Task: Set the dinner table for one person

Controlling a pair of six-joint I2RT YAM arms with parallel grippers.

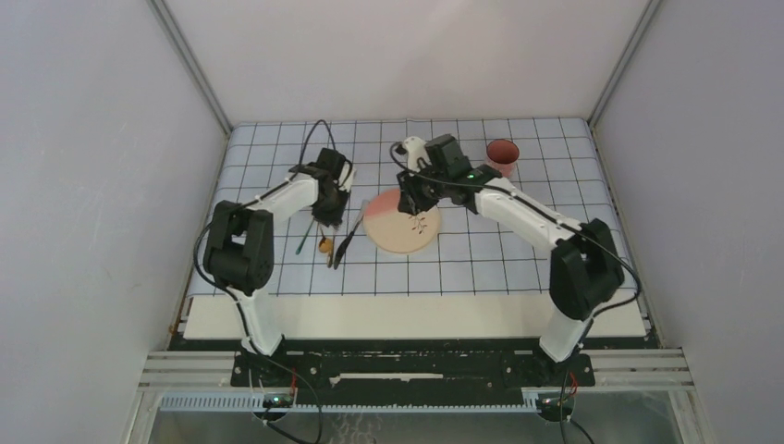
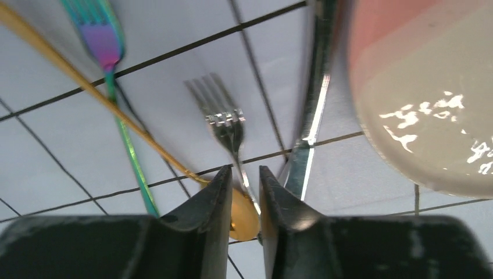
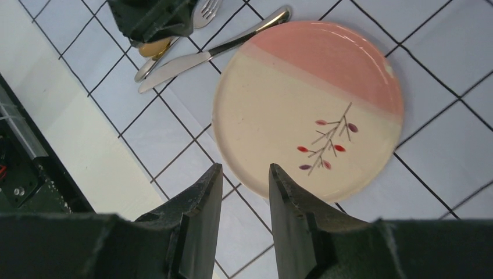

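Note:
The plate point(image 1: 398, 231), cream with a pink band and a twig print, lies flat at mid-table. Just left of it is a silver knife point(image 2: 314, 110), apart from the rim. A silver fork point(image 2: 227, 125) lies left of the knife, its lower part crossing the gold spoon point(image 2: 242, 218). Farther left is a green-purple fork point(image 2: 129, 148), crossed by the spoon's long handle. Above the fork and spoon, my left gripper is partly open, with a gap between its fingers. My right gripper is also partly open and empty, over the plate.
A reddish cup point(image 1: 502, 155) stands at the back right, behind the right arm. The tiled cloth point(image 1: 499, 259) is bare to the right and front of the plate. Both grippers are fairly close together over the table's middle.

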